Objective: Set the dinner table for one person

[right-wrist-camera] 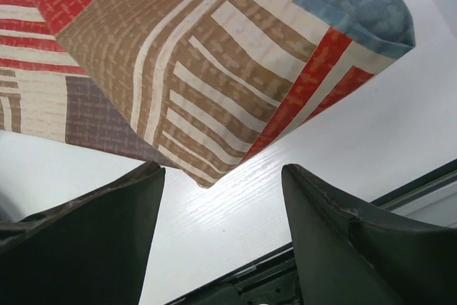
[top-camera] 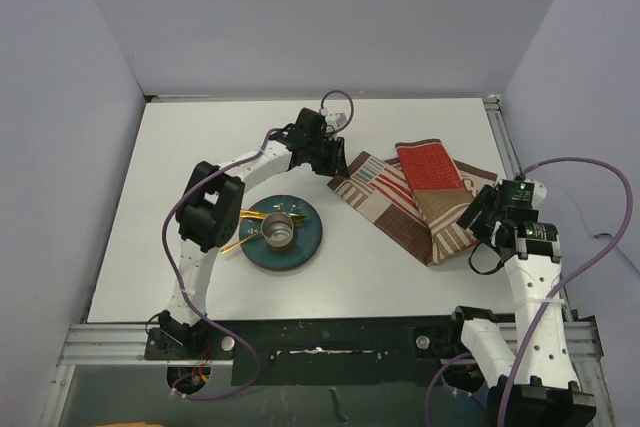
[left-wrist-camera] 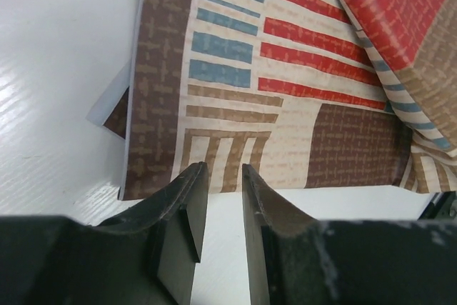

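A patterned cloth placemat [top-camera: 400, 209] lies crumpled and folded on the right half of the table, its red and brown part [top-camera: 432, 169] on top of the striped part. My left gripper is over the striped left corner, its fingers part open with nothing between them. Over the cloth's right end is my right gripper, wide open and empty; the brown striped fold [right-wrist-camera: 214, 83] lies just beyond its fingertips. On the left of the table a teal plate [top-camera: 308, 247] bears a metal cup [top-camera: 278, 231] and gold cutlery [top-camera: 240, 243].
The white table [top-camera: 380, 292] is bare at its front middle and along its far left. Walls stand close behind and on both sides. A metal rail [top-camera: 505, 137] runs along the right edge.
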